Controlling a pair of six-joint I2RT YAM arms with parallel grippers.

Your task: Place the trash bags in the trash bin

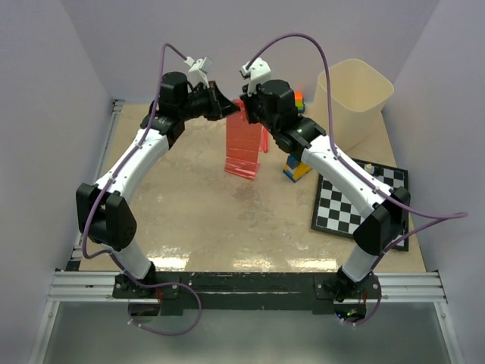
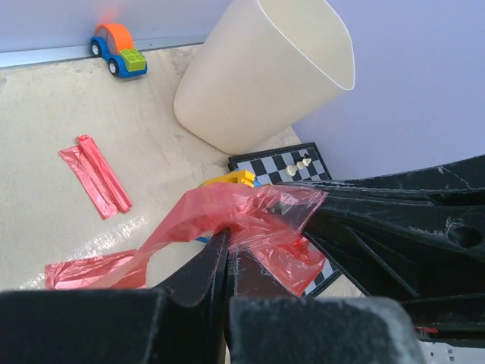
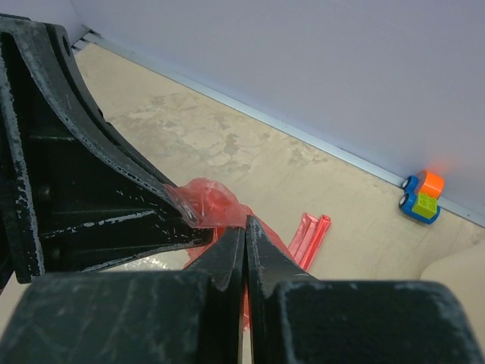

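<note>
A red trash bag (image 1: 242,144) hangs from where both grippers meet, high above the table centre. My left gripper (image 1: 227,108) is shut on the bag's top, which shows over its fingertips in the left wrist view (image 2: 212,212). My right gripper (image 1: 248,108) faces it, also shut on the crumpled bag (image 3: 212,201). More red bag pieces (image 2: 95,174) lie folded on the table behind. The cream trash bin (image 1: 350,98) stands at the back right, upright and apart from the grippers.
A chessboard (image 1: 341,208) lies at the right edge. A toy car (image 2: 121,57) stands near the back, and yellow and blue toys (image 1: 297,171) sit right of centre. The left and front of the table are clear.
</note>
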